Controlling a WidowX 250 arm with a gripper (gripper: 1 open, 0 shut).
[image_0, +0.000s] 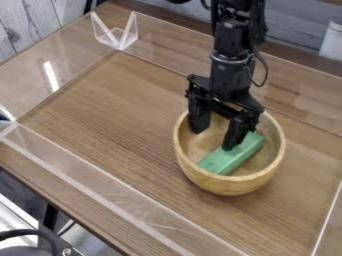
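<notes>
A wooden bowl (210, 176) sits on the table right of centre, holding a green rectangular block (230, 154) that lies tilted toward its right side. My black gripper (222, 124) is over the bowl's back half, open, its fingers spread on either side and reaching down inside the rim. The right finger is close to the upper end of the green block; whether it touches cannot be told.
The wooden table (100, 130) is clear on the left and front. A clear V-shaped stand is at the back left. A white rounded, cylinder-like object (334, 35) is at the back right.
</notes>
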